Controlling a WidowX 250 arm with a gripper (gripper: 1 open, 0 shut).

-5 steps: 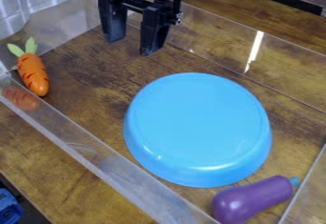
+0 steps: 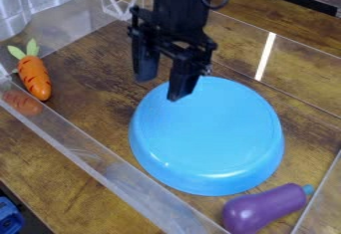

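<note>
My black gripper hangs over the far edge of a large blue round plate, its two dark fingers apart with nothing visible between them. An orange carrot toy with a green top lies at the far left. A purple eggplant toy lies at the bottom right, beside the plate.
The wooden surface is bare left of the plate and at the back right. Clear plastic walls run along the left and lower edges. A small blue object shows at the bottom left corner.
My gripper has moved toward the camera and downward in the view, from the back of the area to above the plate's far edge. The objects have not moved.
</note>
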